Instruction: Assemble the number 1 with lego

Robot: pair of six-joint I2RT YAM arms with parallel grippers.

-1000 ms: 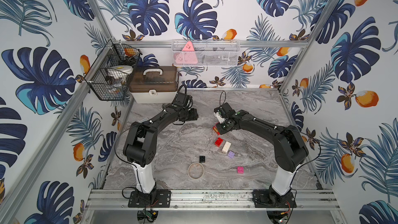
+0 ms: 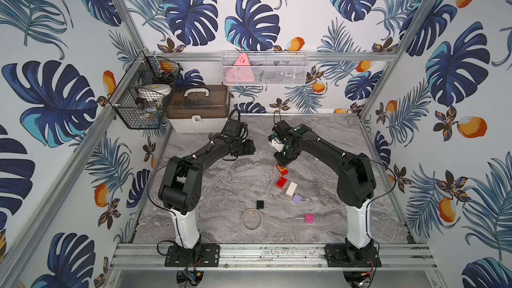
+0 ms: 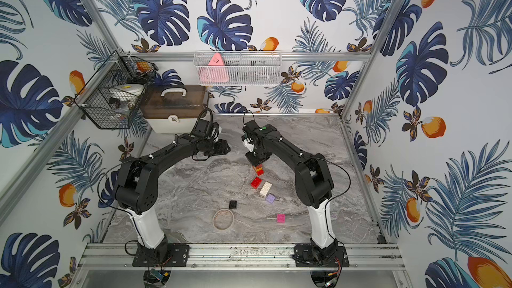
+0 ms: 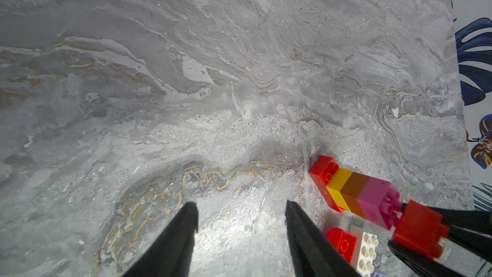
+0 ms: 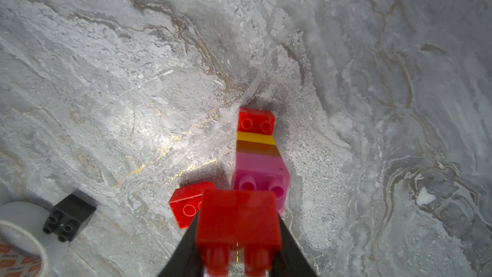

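A stack of red, yellow, orange and pink bricks (image 5: pixel 258 166) stands upright on the table, the red piece (image 4: pixel 321 179) at its bottom. Close above its pink end, my right gripper has a red brick (image 4: pixel 416 225) between its fingers; whether they press on it is hard to tell. My left gripper is open and empty, above bare table left of the stack. A loose red brick (image 2: pixel 280 182), white brick (image 2: pixel 291 188), lilac brick (image 2: pixel 296 198), black brick (image 2: pixel 260 204) and pink brick (image 2: pixel 308 218) lie nearer the front.
A tape roll (image 2: pixel 244 220) lies at the front middle. A lidded box (image 2: pixel 197 120) stands at the back left, beside a hanging wire basket (image 2: pixel 133 106). The table's back right is clear.
My right gripper and arm have moved up and back, slightly left, uncovering more of the stack in the top left view. The left arm is unchanged.
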